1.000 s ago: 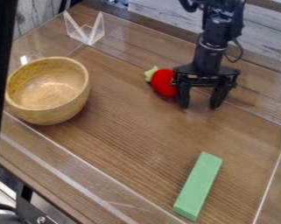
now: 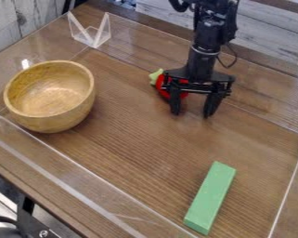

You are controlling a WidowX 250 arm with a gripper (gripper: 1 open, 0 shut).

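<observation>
My gripper (image 2: 192, 93) is low over the wooden table at the upper middle, its black fingers spread around or just in front of a red object (image 2: 167, 89) with a pale green part at its upper left. The gripper covers much of the red object, and I cannot tell whether the fingers touch it.
A large wooden bowl (image 2: 49, 78) stands at the left. A green rectangular block (image 2: 211, 197) lies at the lower right. A white wire-like holder (image 2: 92, 28) is at the upper left. The middle and lower left of the table are mostly clear.
My gripper has moved left, from right of the red object to over it, so that it now hides more of it.
</observation>
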